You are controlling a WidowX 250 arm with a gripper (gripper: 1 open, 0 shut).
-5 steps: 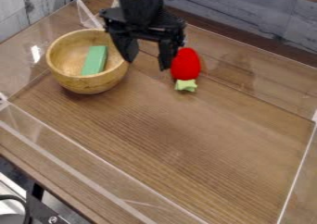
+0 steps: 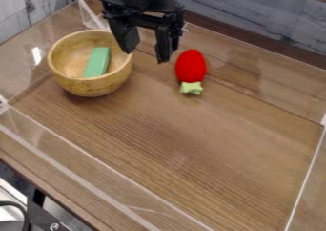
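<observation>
My gripper (image 2: 165,46) hangs open over the back of the wooden table, just left of and above a red object (image 2: 192,65) with a pale green leafy end at its front, like a toy strawberry or radish. Nothing shows between its fingers. A wooden bowl (image 2: 105,84) on the left holds a green block (image 2: 97,61); part of the arm's dark body hangs over the bowl's back rim.
The table (image 2: 178,158) is bare across its front and right. A grey wall stands at the back left, and a dark cable lies at the lower left corner.
The arm has risen and shifted slightly back, toward the top of the view, uncovering more of the red object. The bowl, block and red object stay where they were.
</observation>
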